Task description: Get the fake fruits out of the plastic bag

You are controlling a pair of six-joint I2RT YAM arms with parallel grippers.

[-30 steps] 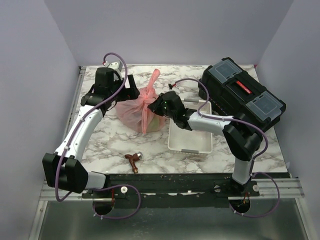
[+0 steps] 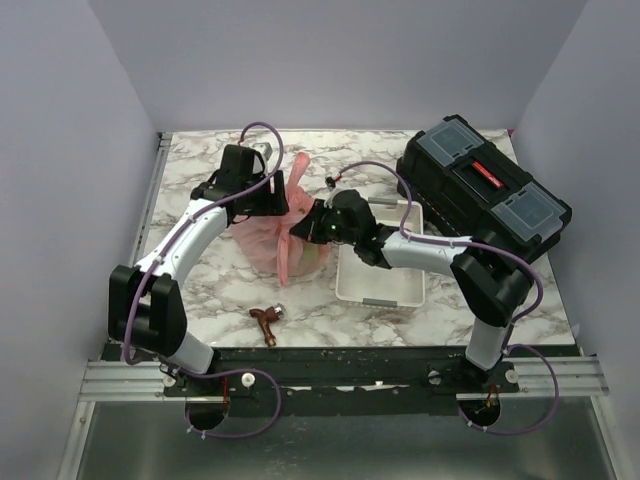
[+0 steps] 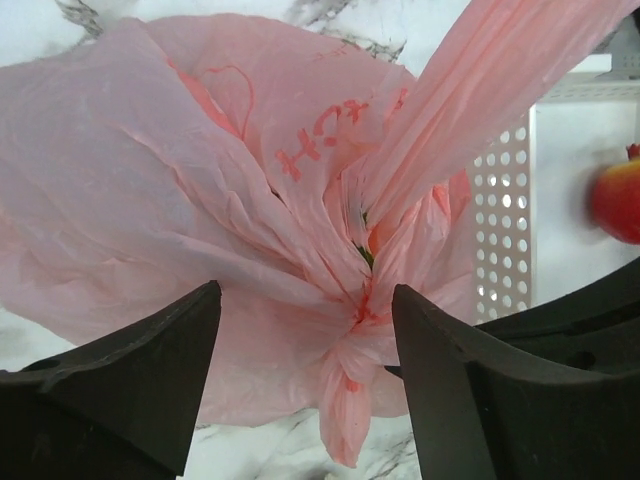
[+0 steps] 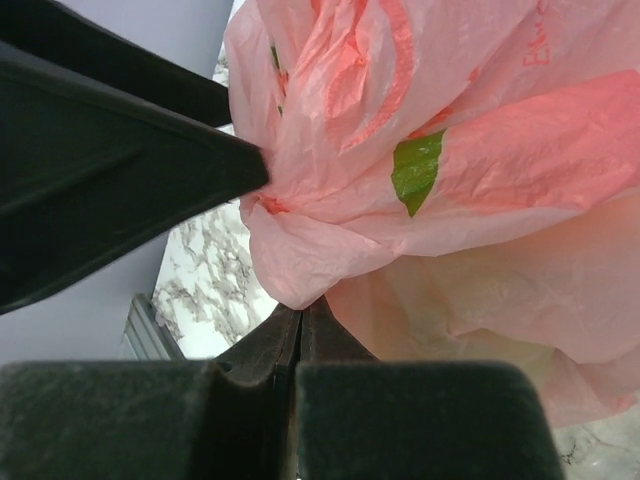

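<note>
A pink translucent plastic bag (image 2: 265, 245) lies bunched left of the white basket, its gathered knot (image 3: 365, 305) filling the middle of the left wrist view. Green and orange patches show through folds, but the fruits inside are mostly hidden. My left gripper hangs over the bag, fingers parted on either side of the gathered plastic without visibly clamping it. From the right, my right gripper reaches in with its fingers together, a thin fold of the bag pinched at the tips. Two black left fingers also show in the right wrist view.
A white basket (image 2: 345, 280) sits under my right arm; a red fruit (image 3: 618, 195) lies in it. At the back right rests a black toolbox (image 2: 485, 185). A brown hammer-like tool (image 2: 267, 325) is near the front edge, with clear marble around it.
The left gripper has shifted right, closer to the gathered bag, and its fingers look narrower. Slightly left and frontward, the right gripper has moved, and the bag's upright top has sunk a little.
</note>
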